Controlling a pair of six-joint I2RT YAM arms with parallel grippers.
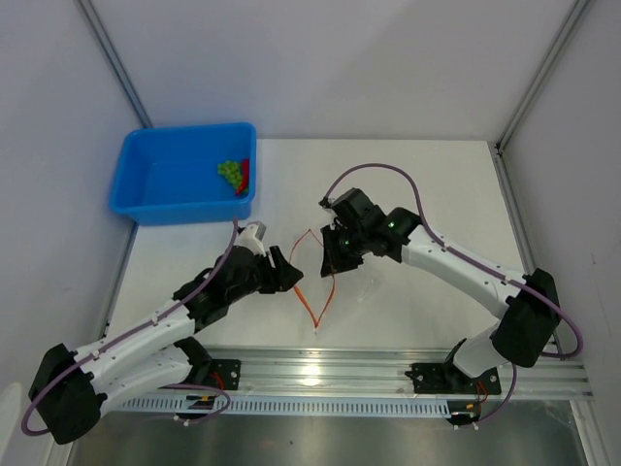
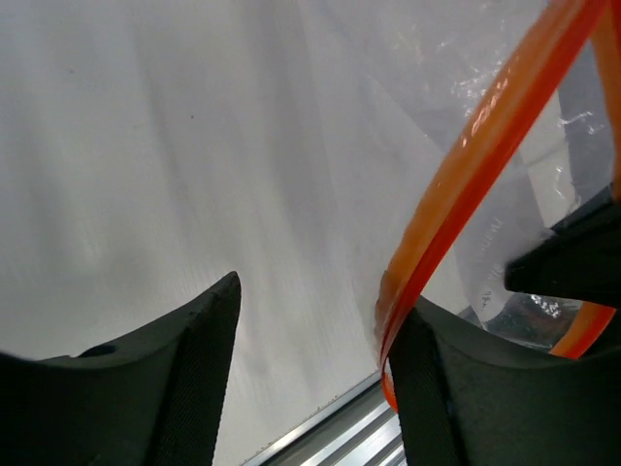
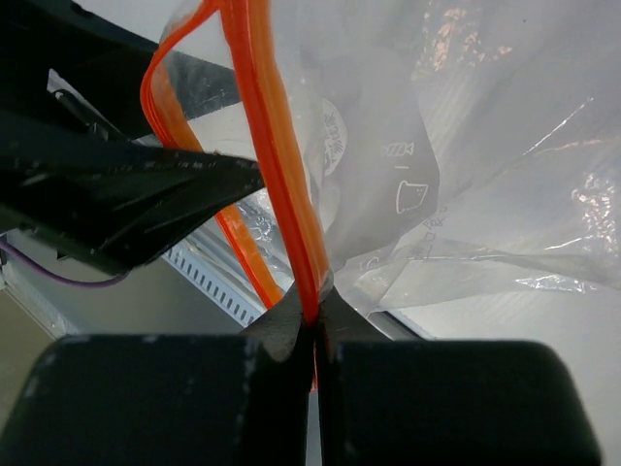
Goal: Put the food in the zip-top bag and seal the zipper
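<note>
The clear zip top bag (image 1: 361, 289) has an orange zipper rim (image 1: 304, 303), which forms a spread loop in the top view. My right gripper is shut on that rim, with the orange strip running down between its fingers. At the loop's left side stands my left gripper, its fingers apart. In the left wrist view the orange strip passes close by the inner side of the right-hand finger (image 2: 432, 388); contact cannot be told. Green grapes (image 1: 230, 173) and a red food item (image 1: 244, 178) lie in the blue bin.
The blue bin (image 1: 184, 210) stands at the back left of the white table. Bare table (image 1: 456, 189) lies to the back right. A metal rail (image 1: 310, 355) runs along the front edge. The two grippers are very near each other.
</note>
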